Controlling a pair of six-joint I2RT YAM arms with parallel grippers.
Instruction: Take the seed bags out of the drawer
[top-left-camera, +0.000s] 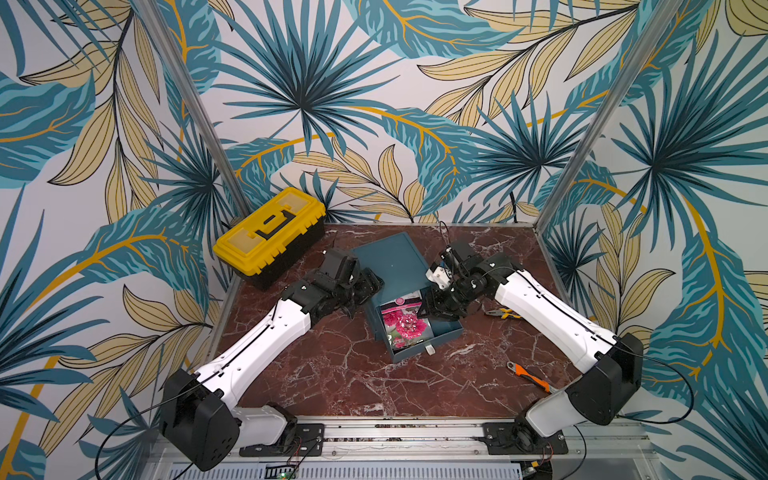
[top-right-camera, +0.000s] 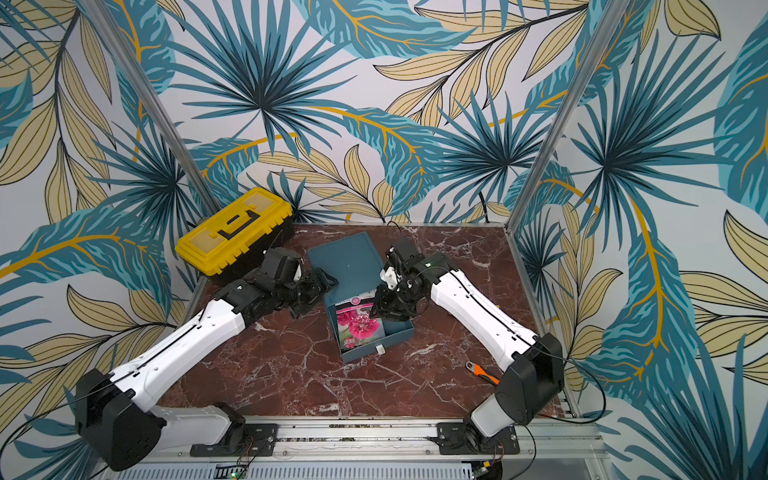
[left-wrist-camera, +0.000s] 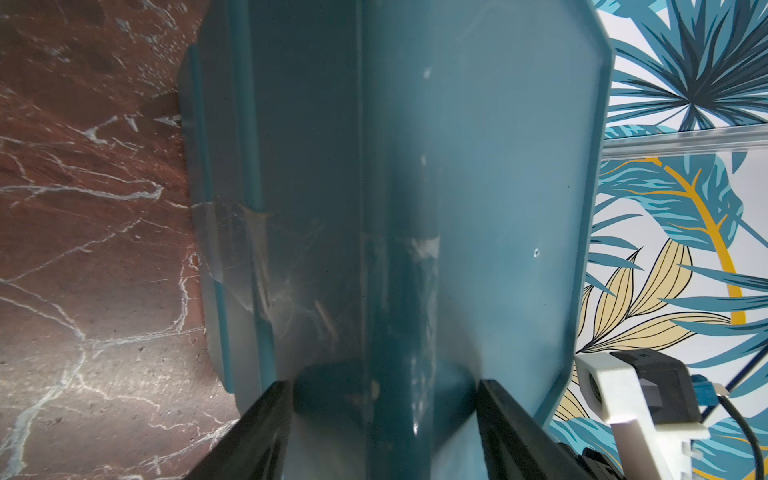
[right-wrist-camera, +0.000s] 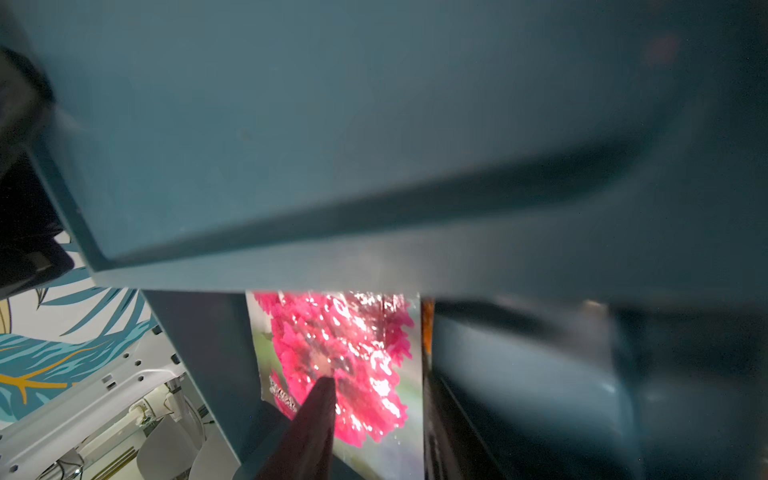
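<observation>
The blue cabinet (top-left-camera: 392, 257) has its drawer (top-left-camera: 450, 335) pulled out towards the front. In the drawer's left part lies a glossy seed bag (top-left-camera: 406, 325) with a pink flower picture; whether others lie under it cannot be told. My left gripper is at the cabinet's left side, its fingers apart on either side of a blue edge; contact is unclear. Over the drawer, my right gripper stands open, and the bag's right edge (right-wrist-camera: 416, 360) shows between its fingertips. The right part of the drawer looks empty but dark.
A yellow toolbox (top-left-camera: 272, 228) stands at the back left. On the right lie yellow-handled pliers (top-left-camera: 505, 313) and an orange-handled tool (top-left-camera: 529, 377). The marble table in front of the drawer is clear.
</observation>
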